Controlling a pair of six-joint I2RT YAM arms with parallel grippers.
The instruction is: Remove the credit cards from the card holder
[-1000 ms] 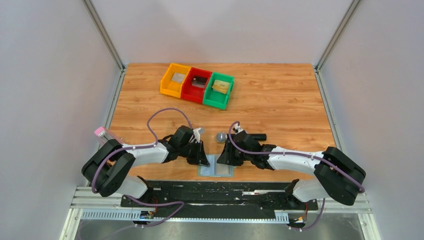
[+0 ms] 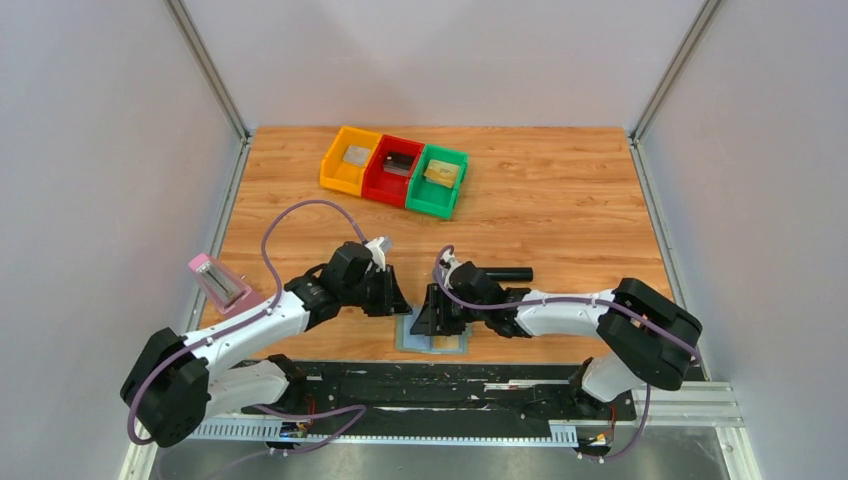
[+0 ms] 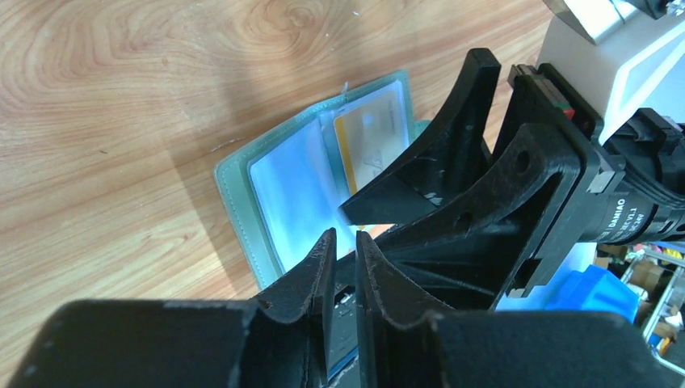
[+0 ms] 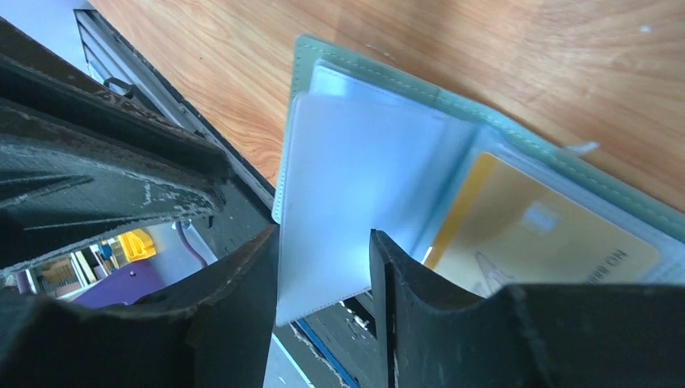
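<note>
The pale green card holder point(image 3: 242, 214) lies spread on the table near its front edge. Under its clear right-hand sleeve shows a card point(image 4: 541, 230) with a yellow strip; the pale blue left-hand sleeve point(image 3: 299, 190) shows no card. My right gripper is over the holder's left half, its fingers apart. The sleeve's lower edge appears between or just behind those fingers; contact cannot be told. At the holder's upper left, my left gripper is open by a narrow gap, empty. Part of the holder is hidden beneath the right gripper in the top view.
Yellow point(image 2: 333, 172), red point(image 2: 378, 184) and green point(image 2: 430, 201) trays stand joined at the back, each with something inside. Behind the right arm lies a black cylinder point(image 2: 508, 273). A pink object point(image 2: 222, 285) sits at the left edge. The table's back right is clear.
My right gripper has moved left over the holder, close to the left one. The left gripper has drawn slightly left and back. The holder has stayed in place.
</note>
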